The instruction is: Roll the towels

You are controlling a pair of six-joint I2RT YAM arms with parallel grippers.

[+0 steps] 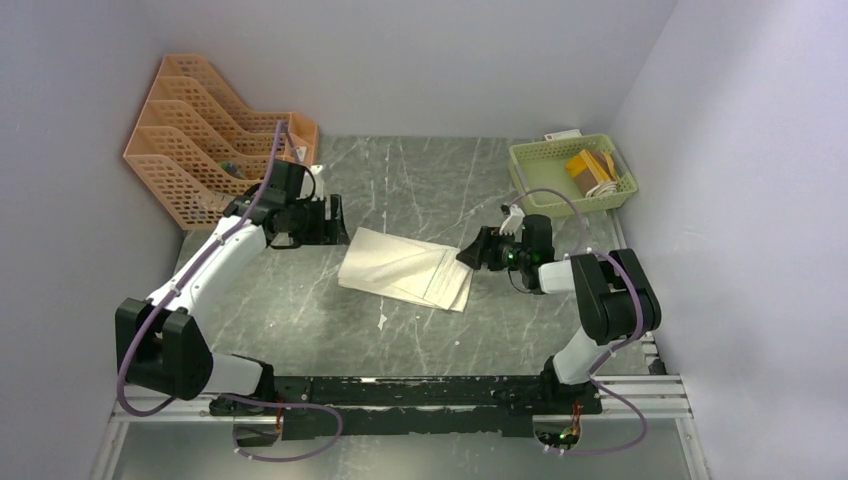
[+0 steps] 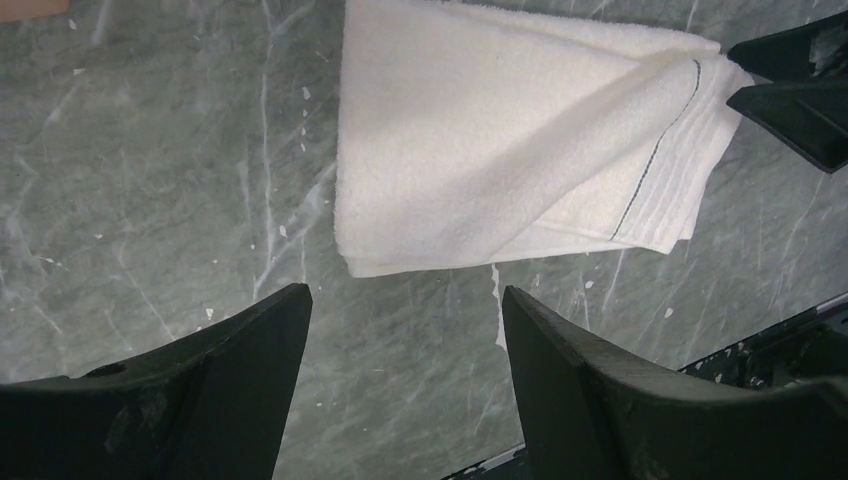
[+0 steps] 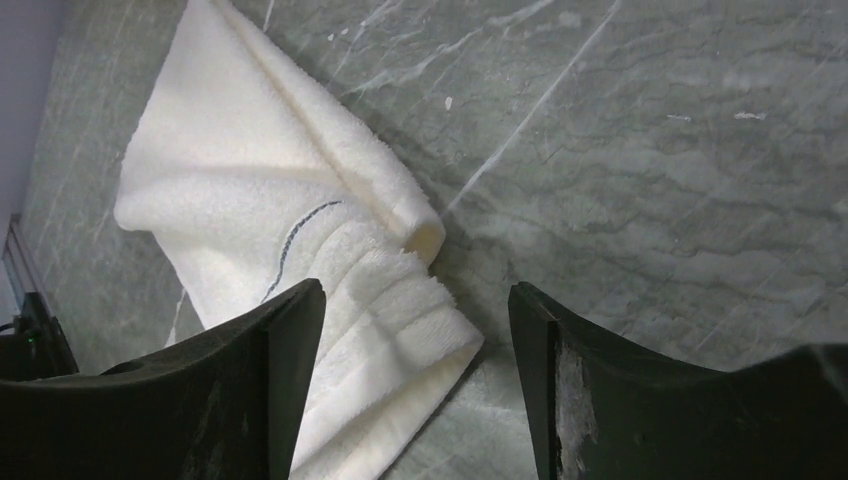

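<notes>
A cream towel (image 1: 400, 266) lies folded flat in the middle of the table, its striped end toward the right. The right wrist view shows that striped towel end (image 3: 390, 300) with a raised corner reaching between the fingers, clear of the right-hand finger (image 3: 545, 350). My right gripper (image 1: 470, 257) is over the towel's right edge, its fingers apart. To the left of the towel stands my left gripper (image 1: 343, 235), open and empty; in its wrist view the towel (image 2: 430, 150) lies beyond the fingertips.
An orange tiered rack (image 1: 205, 150) stands at the back left. At the back right a green basket (image 1: 545, 160) holds a yellow item (image 1: 585, 172). A small white scrap (image 1: 382, 321) lies in front of the towel; bare table surrounds it.
</notes>
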